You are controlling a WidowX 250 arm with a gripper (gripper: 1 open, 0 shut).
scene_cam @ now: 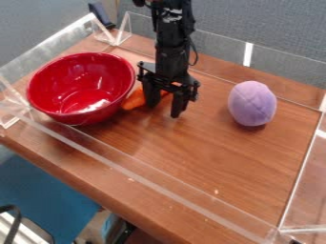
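Observation:
My black gripper (167,91) hangs low over the wooden table, right beside a red bowl (79,88) on the left. An orange object (132,102) lies between the bowl and the gripper, partly hidden by the gripper's fingers. I cannot tell whether the fingers are closed on it. A light purple, roundish object (253,104) rests to the right, apart from the gripper.
Clear plastic walls edge the wooden table (192,172). The front and right front of the tabletop are clear.

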